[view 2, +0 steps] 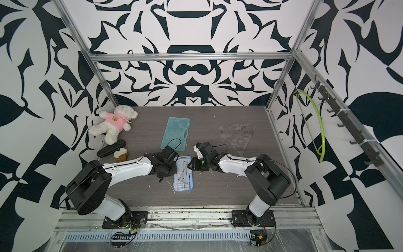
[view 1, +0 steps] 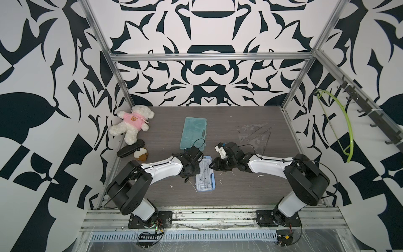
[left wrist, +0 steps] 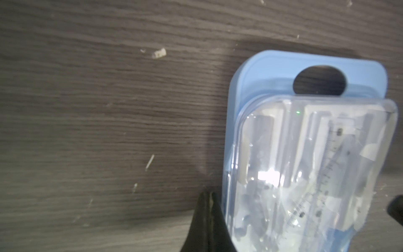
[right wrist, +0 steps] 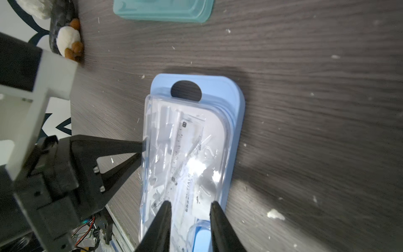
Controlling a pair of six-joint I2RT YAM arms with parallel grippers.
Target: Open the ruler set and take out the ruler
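The ruler set is a light blue case (right wrist: 235, 121) with a clear lid (right wrist: 210, 115), lying flat between my arms. Its lid covers the tray in both wrist views. Through it shows a clear ruler (right wrist: 176, 147) with black markings, among other drawing pieces. At the case's left long edge, my left gripper is shut, with nothing visible between its fingertips. My right gripper is open over the lid; its fingers straddle the area just above a blue latch (right wrist: 202, 240). Whether the fingers touch the lid, I cannot tell.
A teal case (view 1: 194, 130) lies behind the ruler set. Clear triangles (view 1: 256, 136) rest at the back right. To the left are a white teddy bear (view 1: 133, 121), a dark pouch (view 1: 130, 148) and a small plush toy (view 1: 141, 154). Bare table lies right of the set.
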